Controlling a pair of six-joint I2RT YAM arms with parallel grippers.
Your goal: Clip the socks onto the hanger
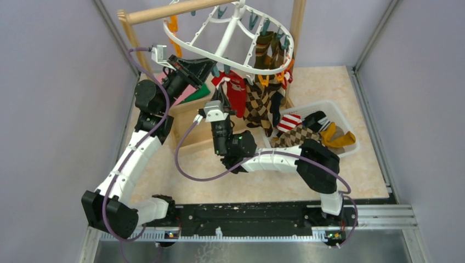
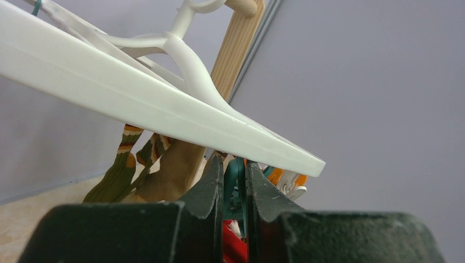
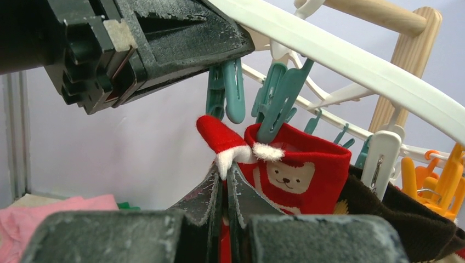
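A red sock (image 3: pixel 323 175) with a bear face hangs from the white hanger (image 1: pixel 189 46), its opening clipped on one side by a teal clip (image 3: pixel 282 101). Another sock, red with a white band, is pinched at the tips of my right gripper, which is shut on it. Just above that pinched sock, my left gripper (image 1: pixel 213 62) is shut on another teal clip (image 3: pixel 234 90) under the hanger's rim. In the right wrist view, a small gap shows between this clip's lower ends and the sock. The left wrist view shows the clip (image 2: pixel 230 181) between my left fingers.
Patterned brown socks (image 1: pixel 257 104) hang to the right, near orange clips (image 1: pixel 264 80) and a white clip (image 3: pixel 379 161). A white basket (image 1: pixel 351 131) at the right holds several socks. Pink cloth (image 3: pixel 60 216) lies at the left. The wooden stand (image 1: pixel 296 33) holds up the hanger.
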